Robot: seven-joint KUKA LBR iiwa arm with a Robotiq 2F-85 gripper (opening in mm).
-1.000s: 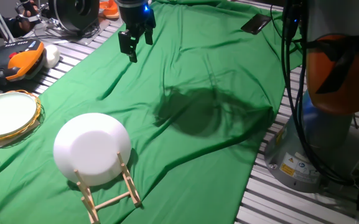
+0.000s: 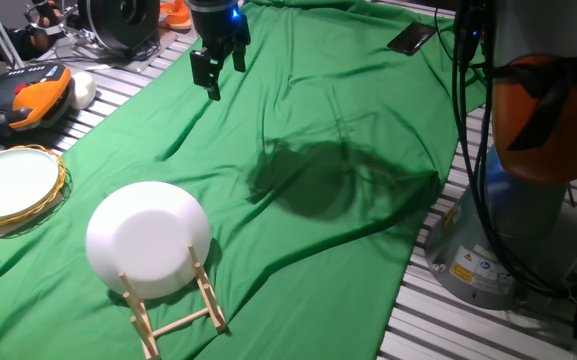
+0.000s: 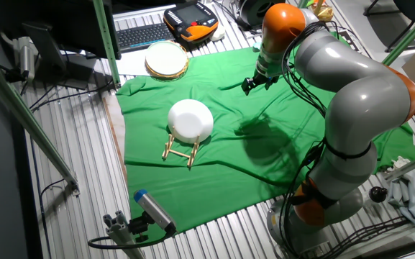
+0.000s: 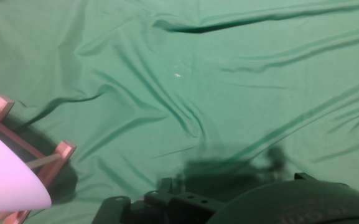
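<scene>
A white plate (image 2: pixel 149 238) leans in a small wooden rack (image 2: pixel 181 322) on the green cloth. The same plate (image 3: pixel 190 120) and rack (image 3: pixel 180 152) show left of the cloth's middle in exterior view 2. My black gripper (image 2: pixel 226 79) hangs above the far part of the cloth, well away from the plate. Its fingers stand apart with nothing between them. In the wrist view, part of the plate (image 4: pixel 8 177) and the rack (image 4: pixel 60 155) appear at the lower left, while dark gripper parts fill the bottom edge; the fingertips are hard to make out there.
A round wicker-rimmed basket (image 2: pixel 60 190) with a pale inside sits at the cloth's left edge. Beyond it lies an orange and black teach pendant (image 2: pixel 18 98). A dark flat object (image 2: pixel 411 38) rests at the far right. Between gripper and rack the cloth is bare, only wrinkled.
</scene>
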